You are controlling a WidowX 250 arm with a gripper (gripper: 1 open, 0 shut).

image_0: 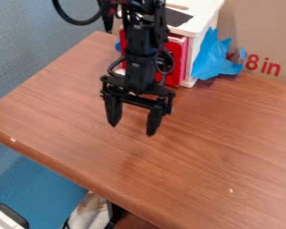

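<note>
My black gripper (133,120) hangs over the wooden table (170,179) in the upper middle of the camera view, its two fingers pointing down and apart with nothing between them. Behind it stands a white toy cabinet (191,20) with a red front, partly hidden by the arm.
A blue crumpled object (214,59) lies at the right of the cabinet, beside a cardboard panel (264,31) with red print. The table's left edge drops to a blue floor. The front and right of the tabletop are clear.
</note>
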